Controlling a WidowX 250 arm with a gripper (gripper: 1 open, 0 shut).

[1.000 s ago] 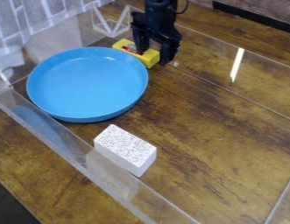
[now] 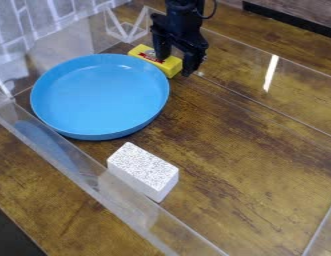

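The dark gripper [image 2: 176, 52] hangs at the top centre, its fingers open and lowered around a small yellow box [image 2: 167, 64], which lies on the table just behind the blue plate. Whether the fingers touch the box is hard to tell. The round blue plate [image 2: 100, 95] lies to the left, and a white speckled block [image 2: 142, 171] lies in the front, below the plate.
Clear plastic walls [image 2: 94, 200] border the workspace along the left and front. The wooden table [image 2: 248, 150] is bare across the right half. A dark grated strip sits at the top right corner.
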